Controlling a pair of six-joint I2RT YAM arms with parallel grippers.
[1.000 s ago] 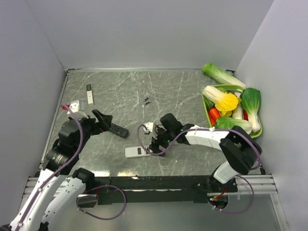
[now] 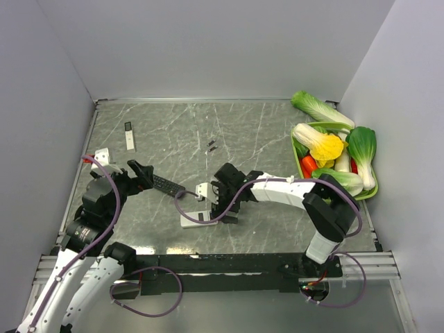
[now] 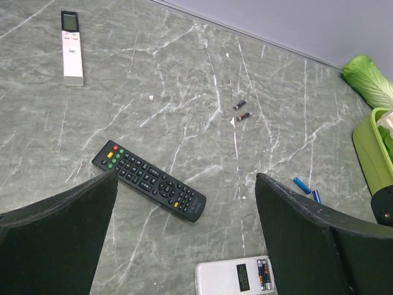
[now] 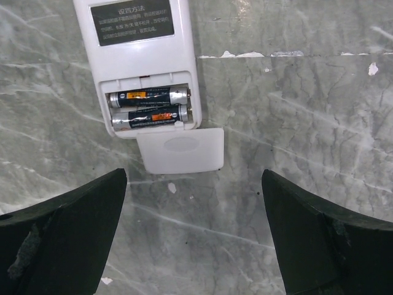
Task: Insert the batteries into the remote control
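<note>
The white remote control [image 4: 138,58] lies back up, its battery bay uncovered. Two dark batteries, an upper battery [image 4: 150,96] and a lower battery [image 4: 150,117], lie side by side in the bay. A white battery cover [image 4: 183,152] rests on the table against the remote's bay end. Around and above the cover my right gripper is open, with nothing held between its fingers. My left gripper stands open and empty over the left side, high above the black remote [image 3: 150,180].
Two small batteries [image 3: 241,110] lie at the table's middle back and two blue batteries [image 3: 301,185] to the right. Another white remote [image 3: 72,52] is at the back left. A green basket [image 2: 373,187] of vegetables stands at the right.
My right gripper has shifted left and slightly towards the front, over the end of the white remote. The left gripper has drawn a little to the left.
</note>
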